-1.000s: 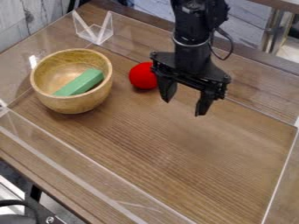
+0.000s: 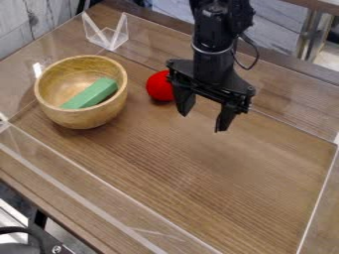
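Note:
My black gripper hangs over the middle of the wooden table, its two fingers pointing down and spread apart with no object visible between them. Just left of it, partly behind it, a red round object rests on the table. Further left, a tan bowl holds a green oblong object.
A small clear plastic V-shaped object stands at the back left. The front and right of the table are bare. A dark cable or rim shows at the lower left corner.

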